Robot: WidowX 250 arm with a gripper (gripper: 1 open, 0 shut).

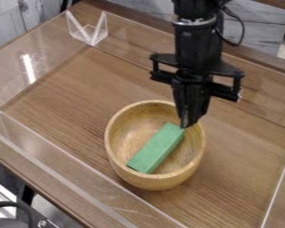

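Note:
A light wooden bowl (121, 134) sits on the wooden tabletop, holding a green rectangular block (155, 149) lying diagonally inside it. My black gripper (191, 108) hangs above the back right of the bowl, its lower tip over the rim area. Whether it is open or shut is unclear from this angle.
A clear wire or plastic stand (88, 27) stands at the back left. Dark cables lie at the lower left edge. The table (56, 98) is clear left of the bowl and to its right; a pale marble-like surface lies at the back right.

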